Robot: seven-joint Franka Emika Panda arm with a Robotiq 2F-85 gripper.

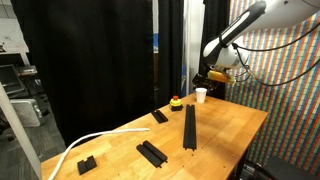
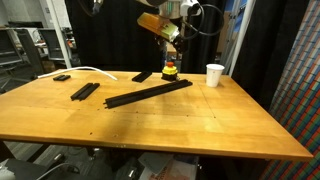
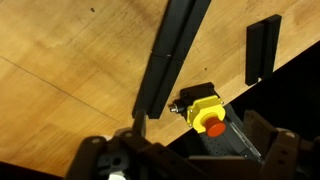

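My gripper (image 2: pixel 178 43) hangs above the table's far side, over the yellow emergency-stop button (image 2: pixel 170 70) with its red top. In the wrist view, its two dark fingers (image 3: pixel 141 122) stand wide apart, with the button (image 3: pixel 208 116) below and between them. My gripper is open and nothing shows gripped. A white cup (image 1: pixel 200 95) stands upright beside the button, apart from it. A long black rail (image 1: pixel 190 128) lies flat on the table near both.
Two short black strips (image 1: pixel 152 154) and a small black block (image 1: pixel 88 164) lie farther left. A flat black piece (image 1: pixel 159 117) rests near the back edge, and a white cable (image 1: pixel 95 138) curves across the left. The near right of the wooden table (image 2: pixel 235 120) is clear.
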